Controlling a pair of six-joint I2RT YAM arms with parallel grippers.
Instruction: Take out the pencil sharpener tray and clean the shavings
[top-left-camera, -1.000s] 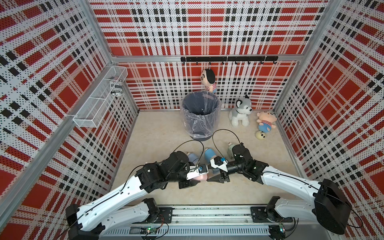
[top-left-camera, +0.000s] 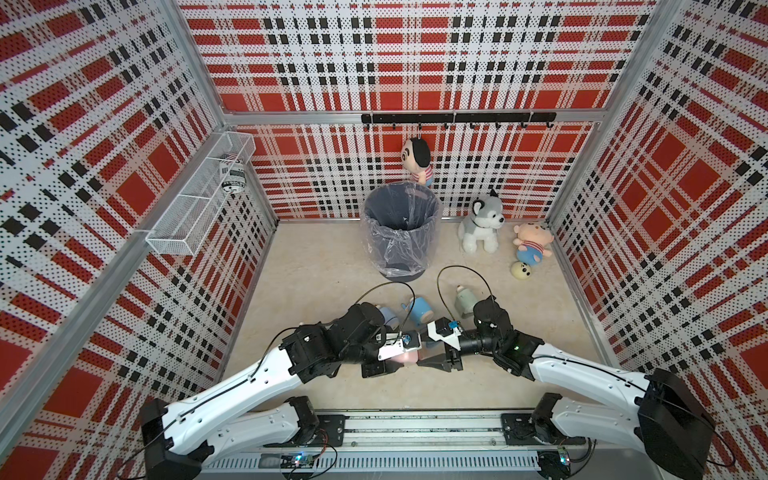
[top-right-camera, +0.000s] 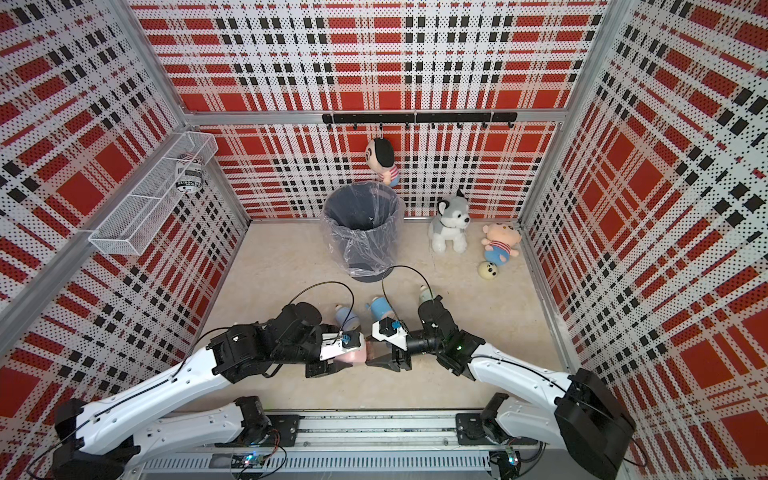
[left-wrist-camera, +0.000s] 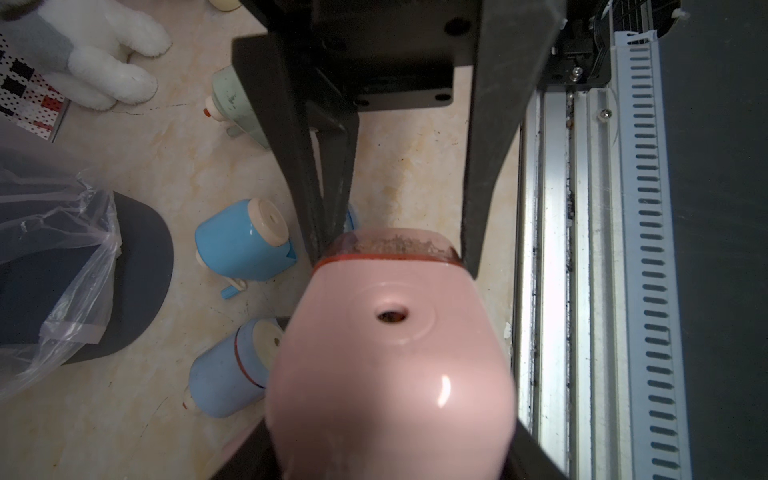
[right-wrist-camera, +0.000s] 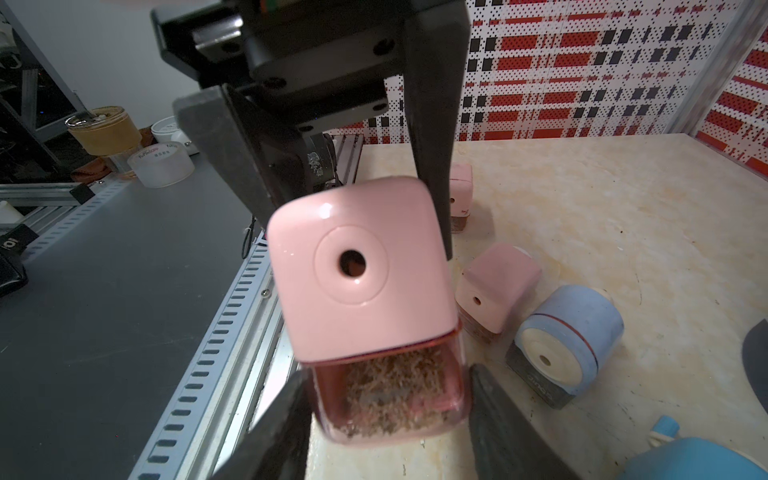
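Note:
My left gripper is shut on the sides of a pink pencil sharpener (right-wrist-camera: 364, 272), held above the table with its round hole (right-wrist-camera: 352, 262) toward the right wrist camera. Below its body shows the clear tray (right-wrist-camera: 392, 392), packed with brownish shavings and still in the sharpener. In the left wrist view my right gripper has one finger (left-wrist-camera: 308, 192) and the other on opposite sides of the tray end, very close to it. They stand part open; whether both touch the tray cannot be told. Both grippers (top-left-camera: 410, 357) meet near the table's front.
A lined bin (top-left-camera: 402, 232) stands at the back. A blue sharpener (left-wrist-camera: 244, 240), a lavender one (left-wrist-camera: 228, 368), a green one (left-wrist-camera: 240, 100) and two pink ones (right-wrist-camera: 500, 284) rest on the table. Plush toys (top-left-camera: 484, 224) sit at the back right; a metal rail runs along the front.
Both arms have shifted slightly to the right over the last second, the sharpener moving along with my left gripper. The right gripper stays at the tray side.

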